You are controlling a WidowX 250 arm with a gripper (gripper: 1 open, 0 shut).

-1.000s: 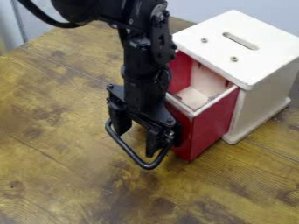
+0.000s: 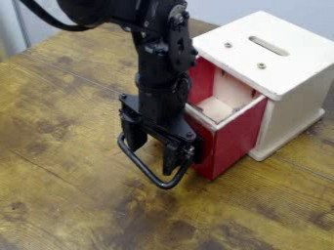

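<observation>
My black gripper (image 2: 158, 142) hangs low over the wooden table, just left of a red box section (image 2: 225, 145) with white inner walls, which is part of or set against a white cabinet (image 2: 288, 107). A pale block (image 2: 218, 107) sits inside the red section. A curved black bar loops below the gripper. The arm partly hides the red section's left side, and I cannot tell from this view whether the fingers are open or shut.
The white cabinet top has a slot and screw heads. The wooden table (image 2: 65, 176) is clear to the left and in front. A pale wall stands at the back left.
</observation>
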